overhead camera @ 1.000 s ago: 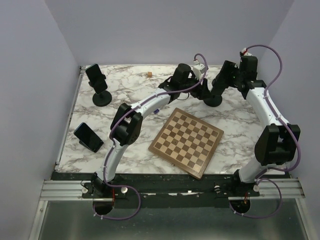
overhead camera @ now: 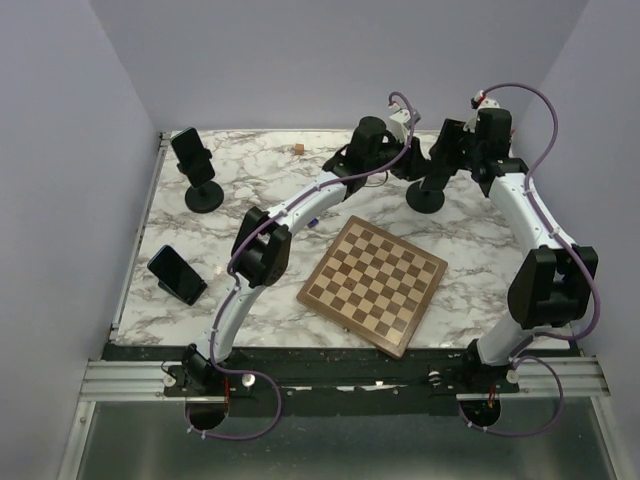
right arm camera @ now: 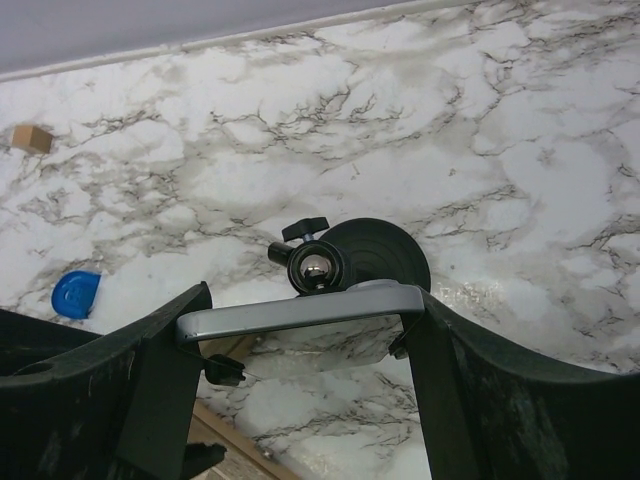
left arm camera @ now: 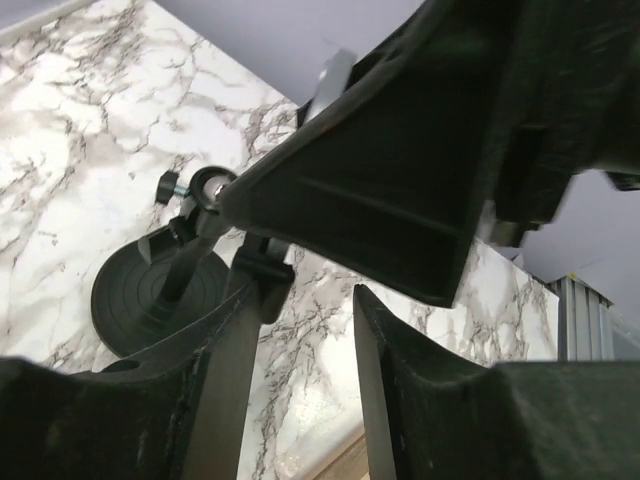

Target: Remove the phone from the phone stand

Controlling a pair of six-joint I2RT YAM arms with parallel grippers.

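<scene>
The phone (right arm camera: 300, 312) shows its pale edge in the right wrist view, and my right gripper is shut on it across its width. Just behind it are the ball joint (right arm camera: 315, 268) and round black base (right arm camera: 385, 250) of the phone stand. In the top view, this stand (overhead camera: 425, 198) is at the back right, the grippers crowding its head. My left gripper is open in the left wrist view, its fingertips close to the stand's dark clamp block (left arm camera: 262, 280). Whether they touch cannot be told. Much of the phone is hidden.
A chessboard (overhead camera: 372, 285) lies in front of the stand. On the left are another stand with a dark phone (overhead camera: 188, 145) and a tilted dark panel (overhead camera: 177, 273). A small wooden block (right arm camera: 32, 138) and blue piece (right arm camera: 75, 295) lie on the marble. Walls enclose the table.
My left gripper has come nearer to the stand's head. The right gripper has shifted slightly left and turned a little, keeping its hold on the phone.
</scene>
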